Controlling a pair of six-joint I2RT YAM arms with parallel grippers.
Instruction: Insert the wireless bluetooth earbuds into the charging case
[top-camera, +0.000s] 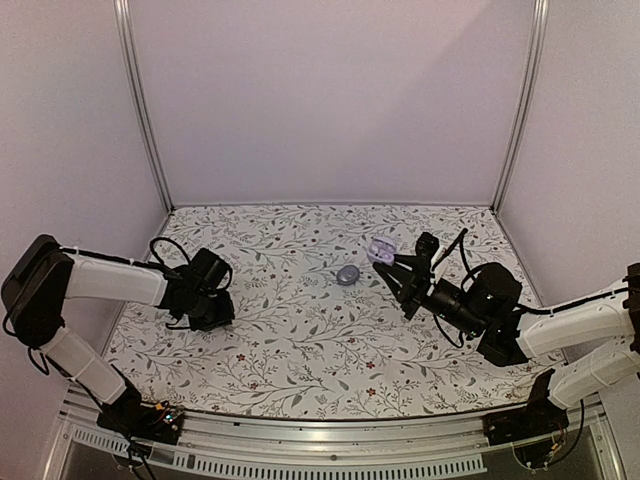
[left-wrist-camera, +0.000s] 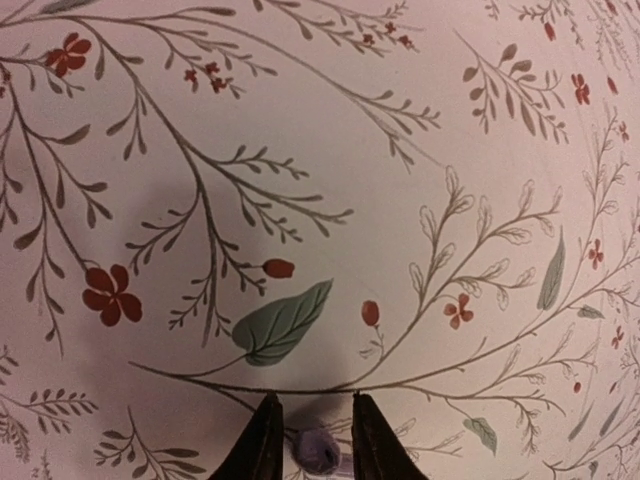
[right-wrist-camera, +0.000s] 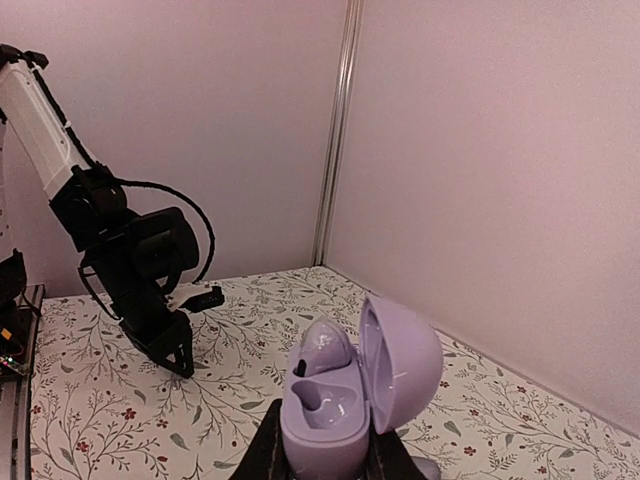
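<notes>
The lilac charging case (right-wrist-camera: 325, 420), its lid (right-wrist-camera: 398, 365) raised, is held up in my right gripper (top-camera: 395, 270), which is shut on it. One of its compartments appears to hold an earbud (right-wrist-camera: 325, 345); the other looks empty. Low over the table at the left, my left gripper has a small lilac earbud (left-wrist-camera: 318, 452) between its dark fingertips, at the bottom of the left wrist view. A small round lilac-grey object (top-camera: 348, 275) lies mid-table, left of the case.
The flowered table (top-camera: 280, 350) is mostly clear between the arms. Plain walls (top-camera: 330, 120) enclose it at the back and both sides, with a metal rail (top-camera: 330, 425) along the front edge.
</notes>
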